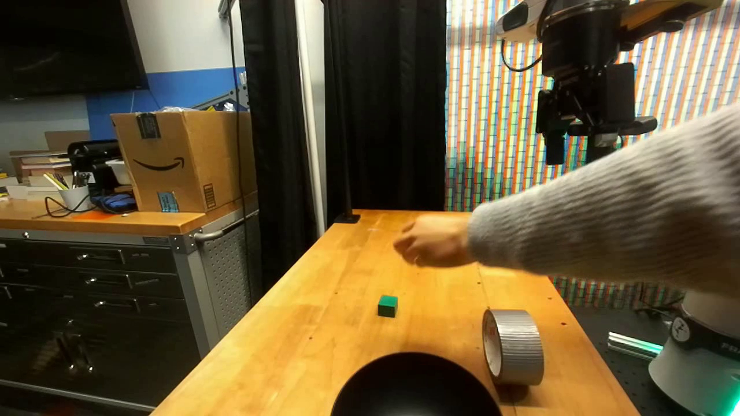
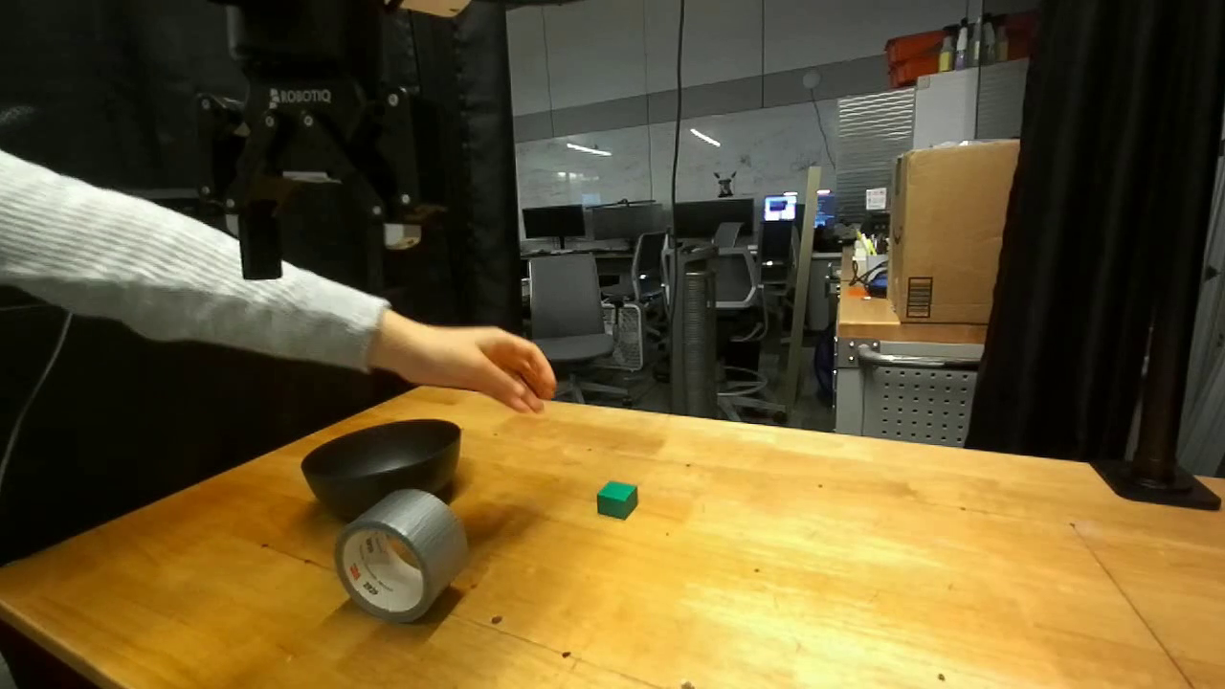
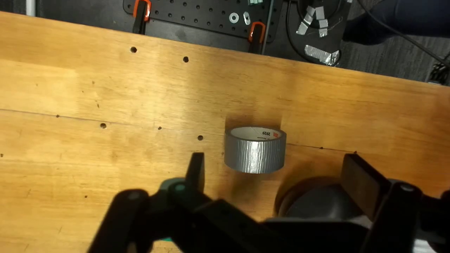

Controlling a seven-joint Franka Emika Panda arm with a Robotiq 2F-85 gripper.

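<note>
My gripper [image 2: 327, 258] hangs well above the table with its fingers wide apart and nothing between them. A small green block [image 1: 388, 305] rests alone near the middle of the table. Close to it stands a black bowl [image 2: 385, 461]; the bowl's inside is mostly out of sight. Beside the bowl a roll of silver duct tape [image 3: 255, 151] sits on its outer edge. The wrist view shows the tape from above, between and beyond my fingers, with part of the bowl [image 3: 322, 202] behind the right finger.
A person's hand [image 1: 433, 241] in a grey sleeve reaches over the table, past the block and below my gripper. The far part of the table [image 2: 919, 551] is bare. A black stand base [image 2: 1154, 484] occupies one end.
</note>
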